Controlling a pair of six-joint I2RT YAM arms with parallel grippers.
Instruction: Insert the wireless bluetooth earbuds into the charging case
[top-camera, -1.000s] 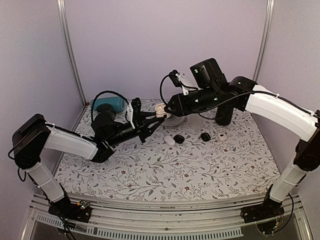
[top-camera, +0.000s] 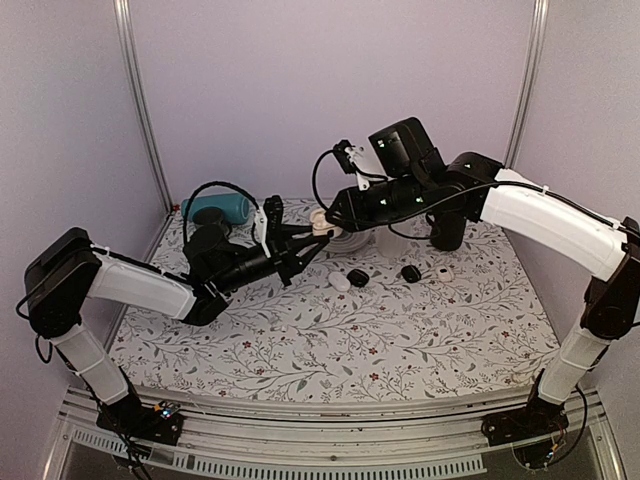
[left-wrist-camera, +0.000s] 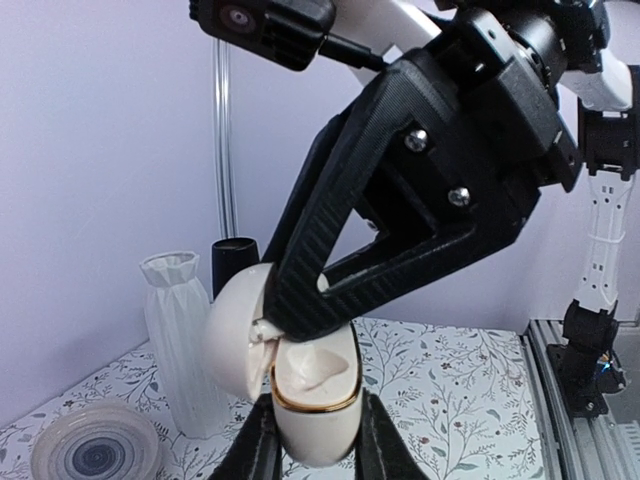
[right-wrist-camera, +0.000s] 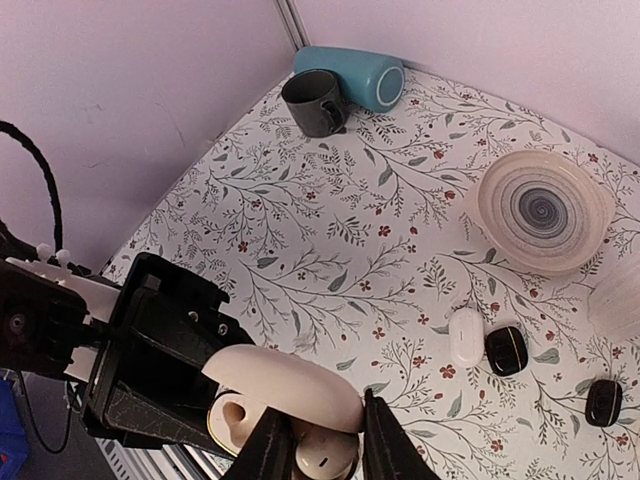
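Observation:
The white charging case (left-wrist-camera: 318, 430), gold-rimmed and with its lid (left-wrist-camera: 236, 335) raised, is gripped upright above the table by my left gripper (top-camera: 318, 242). One well (left-wrist-camera: 318, 365) shows empty in the left wrist view. My right gripper is at the case's other side, its fingers down beside the lid and over the opening. Between those fingers a white rounded piece (right-wrist-camera: 325, 456) shows, seemingly an earbud. How deep it sits in the case is hidden by the fingers and lid.
A white oval piece (right-wrist-camera: 466, 337) and two black ones (right-wrist-camera: 507, 350) lie on the floral table. Behind are a shallow bowl (right-wrist-camera: 490, 205), a white vase (left-wrist-camera: 180, 340), a dark cup (left-wrist-camera: 233, 260), a grey mug (right-wrist-camera: 315, 105) and a teal cylinder (right-wrist-camera: 350, 75). The front table is clear.
The left arm and case look still.

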